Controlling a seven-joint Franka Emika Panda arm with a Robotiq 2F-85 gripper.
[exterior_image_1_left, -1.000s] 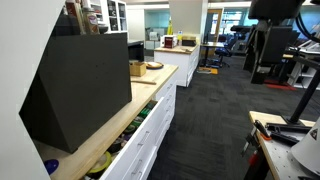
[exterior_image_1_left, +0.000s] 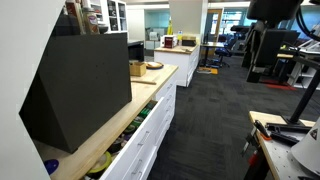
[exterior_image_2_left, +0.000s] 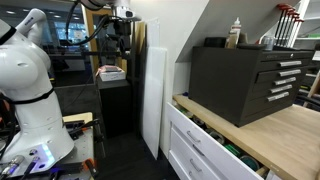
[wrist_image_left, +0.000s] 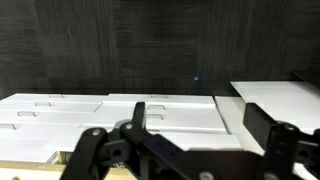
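Observation:
High over the dark floor, my gripper stands open, its two fingers wide apart with nothing between them in the wrist view. It hangs in the upper left of exterior view 2, well clear of the white cabinet. The cabinet's top drawer (exterior_image_1_left: 126, 157) is pulled out, and several small items lie inside. In exterior view 2 the drawer's white front (exterior_image_2_left: 205, 150) runs along the counter's edge. Below my gripper in the wrist view are white drawer fronts (wrist_image_left: 180, 116) with handles.
A dark multi-drawer chest (exterior_image_2_left: 245, 78) stands on the wooden counter (exterior_image_2_left: 285, 140), with bottles and tools on top. A small wooden box (exterior_image_1_left: 137, 68) sits farther along. A slanted white panel (exterior_image_1_left: 20, 80) borders the counter. Open carpet (exterior_image_1_left: 205, 130) lies beside the cabinet.

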